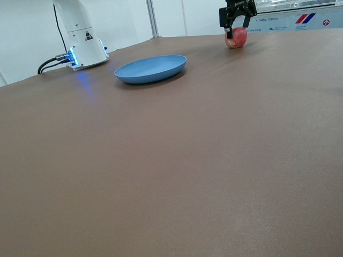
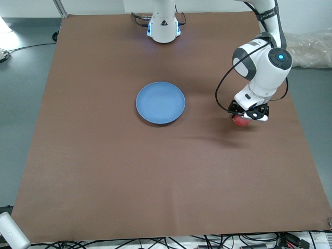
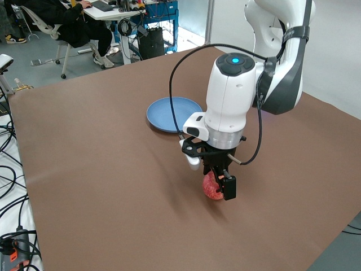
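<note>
A red apple (image 1: 237,38) sits on the brown tabletop, right of a blue plate (image 2: 160,102) in the left and top views. My black gripper (image 3: 220,182) is down around the apple (image 3: 211,188), its fingers reaching beside it. The apple (image 2: 240,121) is partly hidden by the gripper in the left view. Whether the fingers press on the apple or stand apart from it I cannot tell.
The arm's white base (image 2: 164,26) stands at the back of the table with cables. Most of the brown tabletop is bare. Cables and hardware lie beyond the table's edge.
</note>
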